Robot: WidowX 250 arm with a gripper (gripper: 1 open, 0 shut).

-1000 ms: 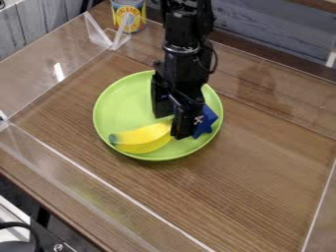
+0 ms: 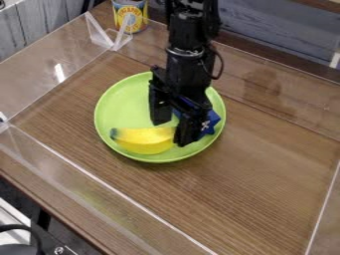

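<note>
My black gripper [image 2: 177, 115] is low over the green plate [image 2: 117, 102] in the middle of the camera view, its open fingers reaching down around the right end of a yellow banana [image 2: 139, 138]. A blue object [image 2: 210, 123] lies at the plate's right side, mostly hidden behind my gripper. The banana lies across the front of the plate.
A can [image 2: 130, 14] stands at the back left beside a clear plastic piece. The wooden table [image 2: 259, 184] is bare to the right and in front. A wall runs along the back, and the table's edge is at the lower left.
My gripper has moved slightly right and toward the front, covering more of the blue object. The banana has turned slightly, its left tip moving toward the back.
</note>
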